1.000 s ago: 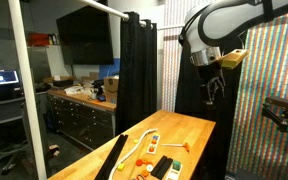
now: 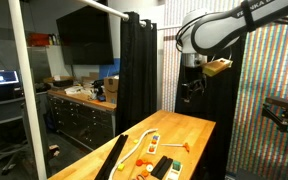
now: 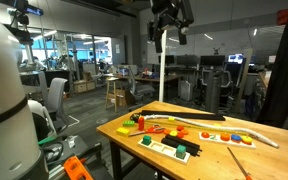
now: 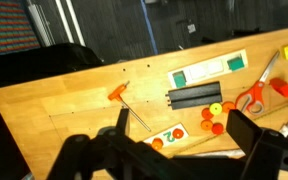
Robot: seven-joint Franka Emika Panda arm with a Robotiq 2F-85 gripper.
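Note:
High above the wooden table (image 2: 174,131), my gripper is open with nothing between its fingers; it also shows at the top of exterior view 2. Below it, the wrist view shows a screwdriver-like tool with an orange handle (image 4: 116,92), a black block (image 4: 195,96) and a white strip with green squares (image 4: 207,68). Orange-handled scissors (image 4: 251,99) lie to the right, near small round pieces (image 4: 206,125) in red, orange and yellow. A second white strip (image 4: 164,138) with red and orange dots is partly visible between the fingers. None of these touches the gripper.
In exterior view 2, a long black bar (image 3: 189,114) and a pale curved strip (image 3: 224,128) lie across the table's far side. Bare wood (image 4: 44,115) fills the table's left part in the wrist view. A black curtain (image 2: 137,70) hangs behind.
The arm and gripper have shifted a little to the left in exterior view 1. Things on the table lie where they were.

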